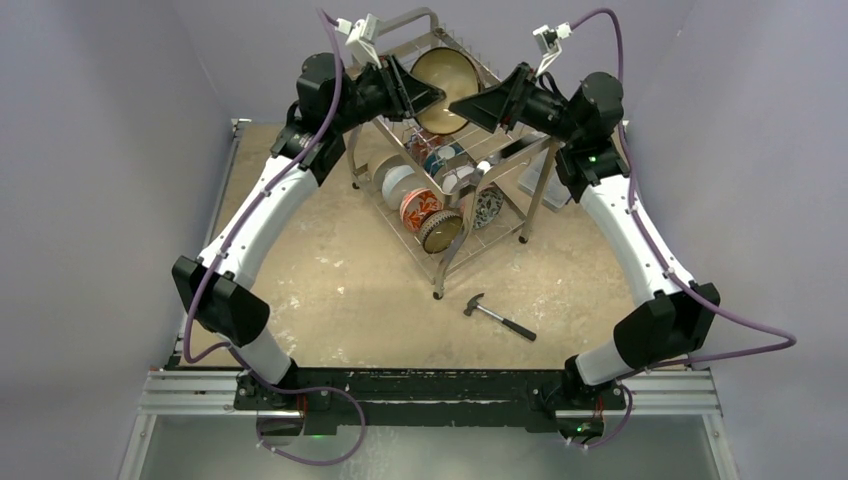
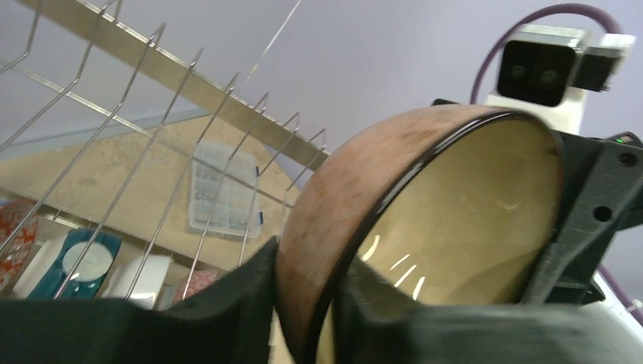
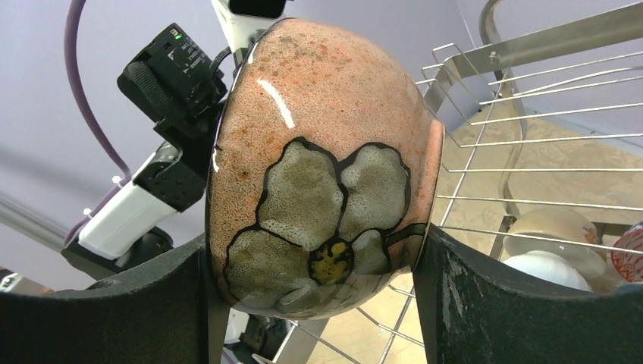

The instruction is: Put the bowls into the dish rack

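Note:
A bowl point(image 1: 443, 73) with a cream inside and dark rim is held up on its side over the wire dish rack point(image 1: 470, 185). Its speckled pink outside with a grey flower point(image 3: 311, 205) faces the right wrist camera. My left gripper point(image 1: 441, 95) is shut on the bowl's wall; in the left wrist view the blurred fingers straddle the rim. From the right side, my right gripper point(image 1: 453, 107) reaches the same bowl. Its dark fingers point(image 3: 485, 303) stand wide apart, one near the rim and one near the foot. Whether they press on the bowl is unclear.
Several bowls, among them an orange-patterned bowl point(image 1: 420, 208) and a brown bowl point(image 1: 441, 231), rest on the rack's lower level. A hammer point(image 1: 503, 317) lies on the floor in front. Behind the rack's right side sits a clear plastic box point(image 1: 545, 185).

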